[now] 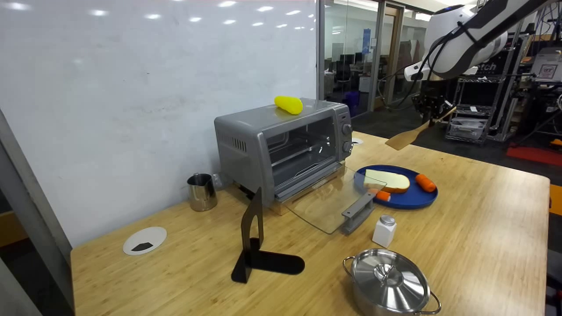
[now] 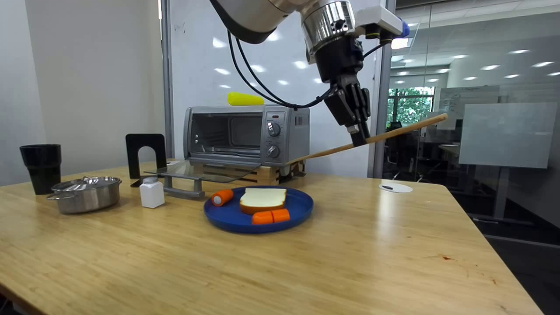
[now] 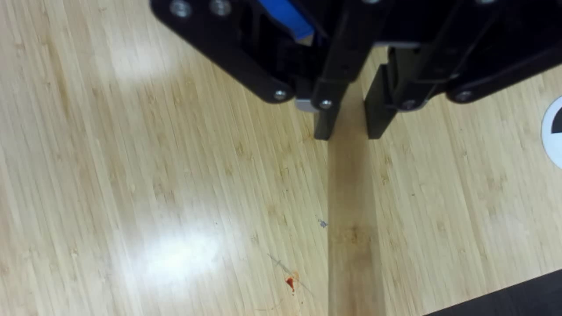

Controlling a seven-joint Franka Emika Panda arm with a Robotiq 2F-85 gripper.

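My gripper (image 2: pixel 360 137) is shut on the handle of a wooden spatula (image 2: pixel 407 129), held up in the air over the table's right side. In exterior view 1 the flat blade of the spatula (image 1: pixel 404 138) points toward the oven and hangs above and behind the blue plate (image 1: pixel 416 200). From the wrist, the handle (image 3: pixel 354 200) passes between the two dark fingers and runs down out of the picture. On the plate lie a bread slice (image 2: pixel 262 197) and orange carrot pieces (image 2: pixel 270 216).
A grey toaster oven (image 1: pixel 239 150) stands with its glass door lowered and a yellow object (image 1: pixel 288 104) on top. Nearby are a white shaker (image 1: pixel 384 231), a lidded pot (image 1: pixel 390 281), a black stand (image 1: pixel 276 261) and a metal cup (image 1: pixel 201 192). The table's right side is clear.
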